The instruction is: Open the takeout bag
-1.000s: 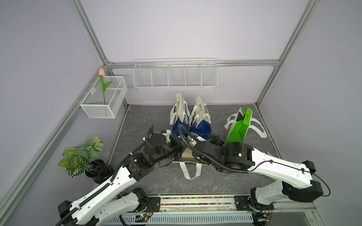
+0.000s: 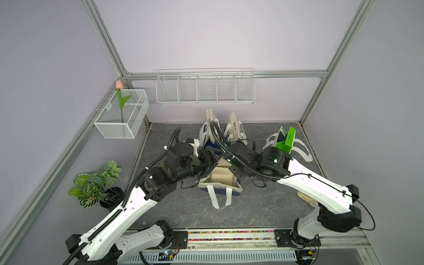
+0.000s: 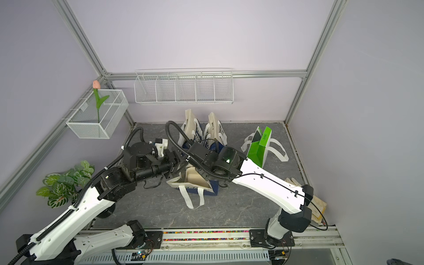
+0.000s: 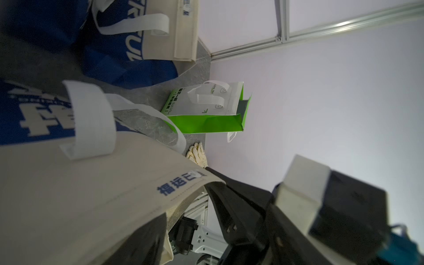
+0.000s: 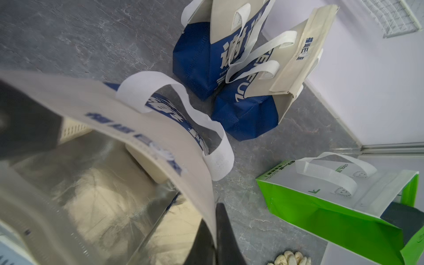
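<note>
The takeout bag [image 2: 220, 187], beige above and blue below with white handles, stands at mid table with its mouth spread and its silvery lining showing in the right wrist view. My right gripper is shut on the bag's far beige rim [image 5: 194, 163]. In the left wrist view, my left gripper is open, its blurred fingers [image 4: 143, 243] wide apart around the rim region. The right gripper's dark fingers [image 4: 223, 203] meet the rim there. Both arms hide part of the bag from above.
Two more beige-and-blue bags [image 5: 256, 97] stand close behind. A green and white bag [image 2: 284, 143] is at the back right, gloves [image 5: 289, 258] near it. A potted plant [image 2: 99, 185] sits left. The front table area is clear.
The right arm has moved leftward. In the top left view, more of the bag's inside shows.
</note>
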